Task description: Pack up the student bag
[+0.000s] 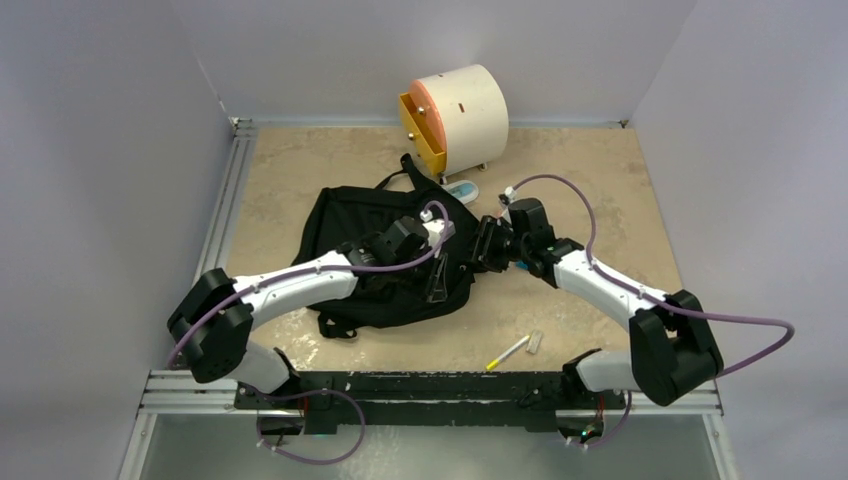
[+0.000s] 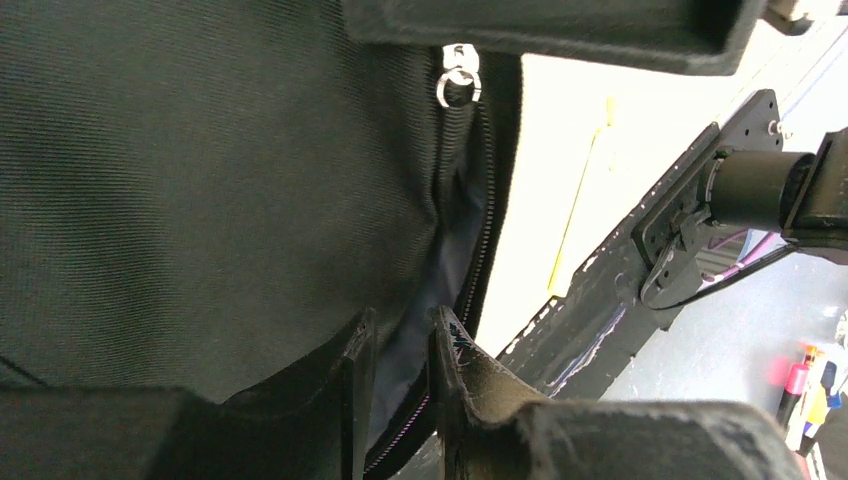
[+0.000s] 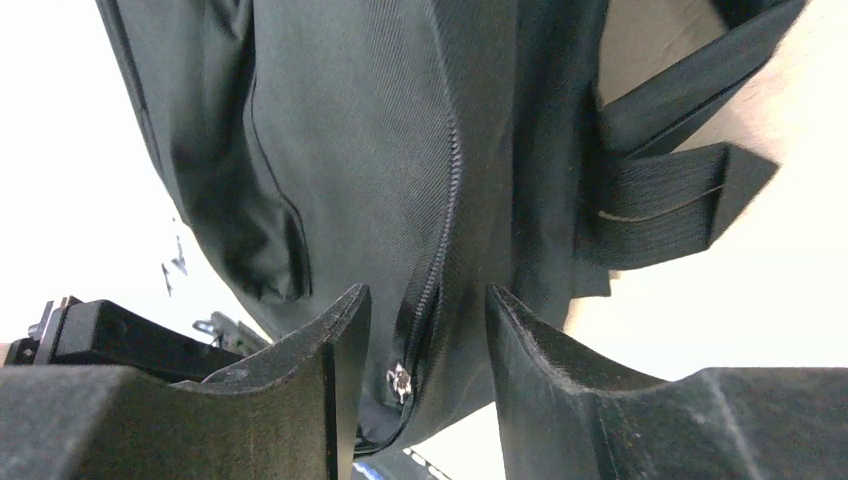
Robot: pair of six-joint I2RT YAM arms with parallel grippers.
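Observation:
The black student bag (image 1: pixel 335 215) lies flat on the table, its zipper edge toward the right. My left gripper (image 1: pixel 437 292) is over the lower right of the bag, part open. In the left wrist view nothing is gripped between its narrowly parted fingers; a zipper pull (image 2: pixel 459 85) and a gap in the zipper show beyond them. At the bag's right edge, my right gripper (image 1: pixel 482 262) is open wider. Its fingers (image 3: pixel 505 345) stand either side of the zipper line in the right wrist view, with the zipper pull (image 3: pixel 400 383) low between them, apparently not gripped.
A cylindrical drawer unit (image 1: pixel 470 115) stands behind the bag, a white and blue item (image 1: pixel 461 191) at its foot. Near the front edge lie a yellow-tipped pen (image 1: pixel 508 353) and a small eraser-like block (image 1: pixel 534 342). A blue item (image 1: pixel 521 265) is partly hidden under the right arm.

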